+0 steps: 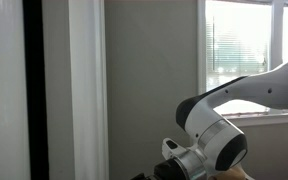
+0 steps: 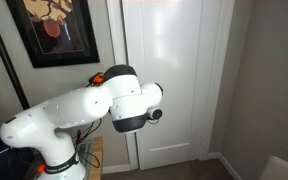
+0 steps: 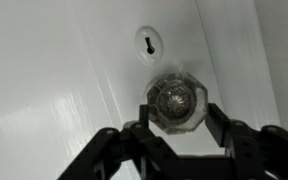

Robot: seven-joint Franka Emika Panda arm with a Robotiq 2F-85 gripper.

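A faceted round door knob (image 3: 177,102) sits between the two fingers of my gripper in the wrist view; the fingers are shut on it from either side. Just above the knob is a pale oval plate with a keyhole (image 3: 149,45). Both are on a white door (image 3: 54,80), also seen as a tall white panel (image 2: 169,60) in exterior view 2. There my arm (image 2: 109,100) reaches to the knob's height. In exterior view 1 the fingers are cut off by the bottom edge.
A dark vertical strip (image 1: 36,90) runs beside a white panel at the left of exterior view 1. Past my arm are a grey wall and a window (image 1: 239,45). A framed picture (image 2: 52,25) hangs left of the door.
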